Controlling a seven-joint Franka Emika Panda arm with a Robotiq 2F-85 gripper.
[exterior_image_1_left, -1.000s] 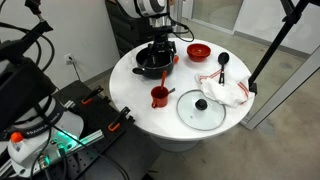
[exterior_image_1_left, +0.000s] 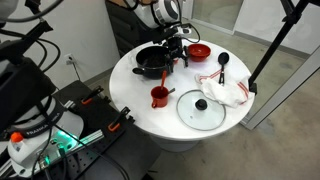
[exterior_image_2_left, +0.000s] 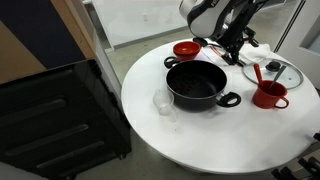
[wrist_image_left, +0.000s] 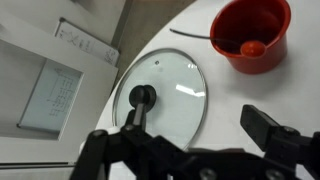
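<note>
My gripper is open, with nothing seen between its dark fingers. In the second exterior view, the gripper (exterior_image_2_left: 238, 50) hangs over the far side of the table, beyond the black pot (exterior_image_2_left: 197, 83). The pot stands open-topped on the table. A red mug (exterior_image_2_left: 268, 95) holds a red-handled utensil (exterior_image_2_left: 257, 72). Close by lies a glass lid (exterior_image_1_left: 201, 110) with a black knob. In the wrist view, the lid (wrist_image_left: 168, 92) shows beyond the fingers, and the red mug (wrist_image_left: 258, 55) is at upper right.
A red bowl (exterior_image_1_left: 199, 52) stands at the back of the round white table (exterior_image_1_left: 150, 122). A black ladle (exterior_image_1_left: 223, 60) and a striped white cloth (exterior_image_1_left: 225, 88) lie on the right. A clear cup (exterior_image_2_left: 163, 101) stands beside the pot. Bare table lies toward the front.
In the first exterior view, the arm's hand has moved right, from over the pot to beyond its right side. The objects on the table look unmoved.
</note>
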